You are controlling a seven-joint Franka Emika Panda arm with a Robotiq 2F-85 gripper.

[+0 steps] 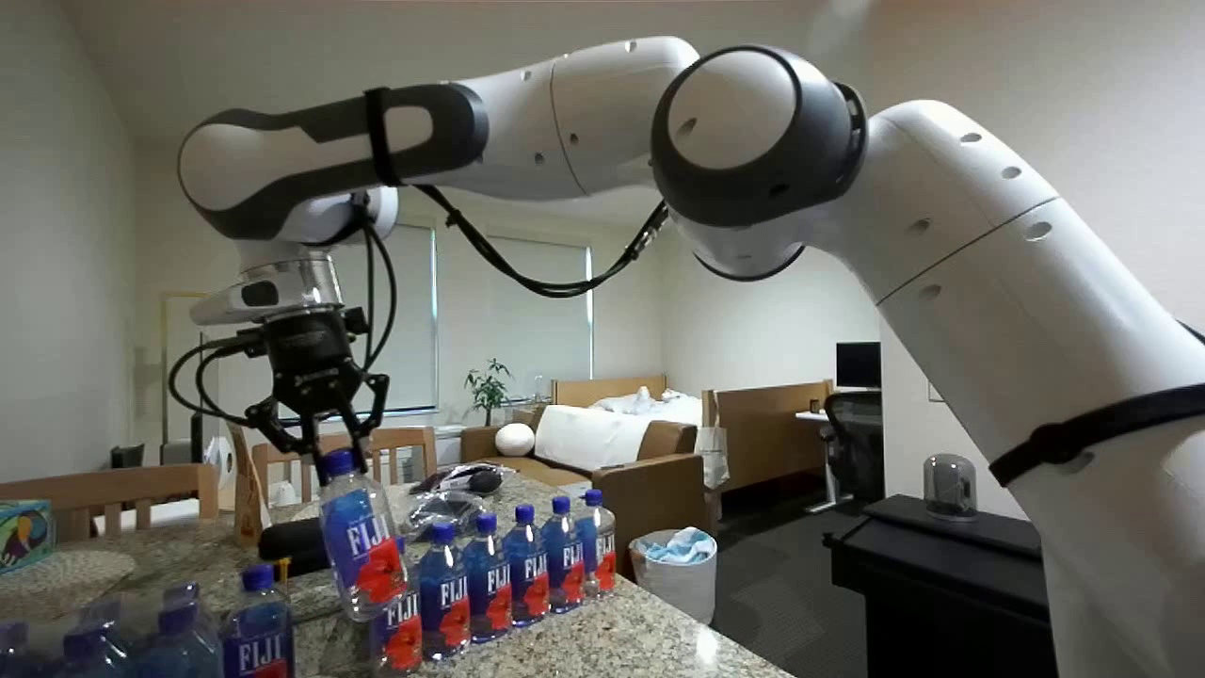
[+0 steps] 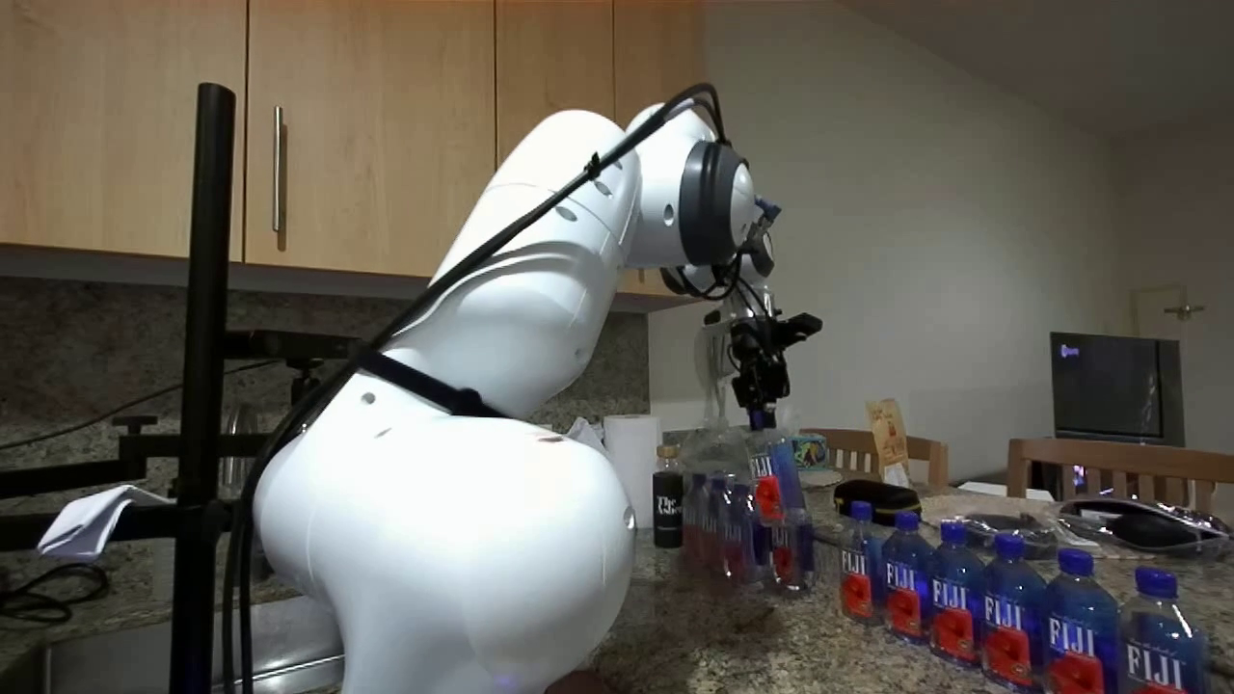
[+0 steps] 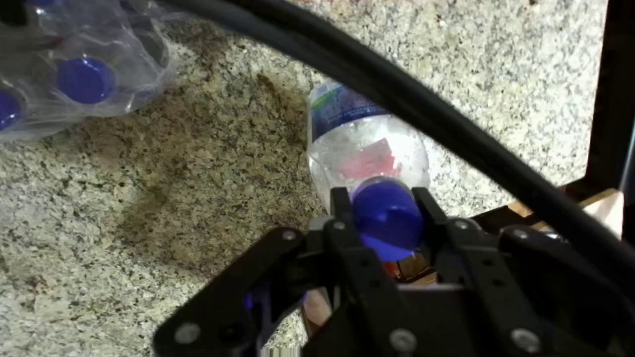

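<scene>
My gripper (image 1: 335,443) is shut on the blue cap of a FIJI water bottle (image 1: 361,531), which hangs tilted above the granite counter. In the wrist view the bottle's clear shoulder (image 3: 369,151) shows beyond the blue cap (image 3: 387,217), held between both fingers. A row of several upright bottles (image 1: 489,578) stands along the counter, the nearest partly hidden behind the held one in exterior view 1. Another group, partly in plastic wrap, includes a bottle (image 1: 259,633) at the lower left. The held bottle (image 2: 772,480) hangs beside that wrapped group, over bare granite.
Behind the row lie a clear plastic package (image 1: 446,510) and a black case (image 2: 875,499). A dark bottle (image 2: 668,503) and a paper towel roll (image 2: 632,468) stand by the wall. Bare granite (image 3: 196,196) lies between the wrapped bottles and the held one.
</scene>
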